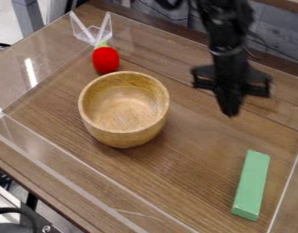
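Observation:
My gripper (224, 86) is at the upper right, blurred by motion and pointing down over the table, with nothing visible held. A wooden bowl (120, 96) sits left of centre. A red round object (105, 60) lies behind it at the upper left, beside a clear crinkled item (93, 27), perhaps plastic. A green bar (251, 187) lies at the lower right, below my gripper and apart from it.
The wooden table (138, 173) has bare room in front of the bowl and between the bowl and the green bar. A dark wall edge runs along the back right.

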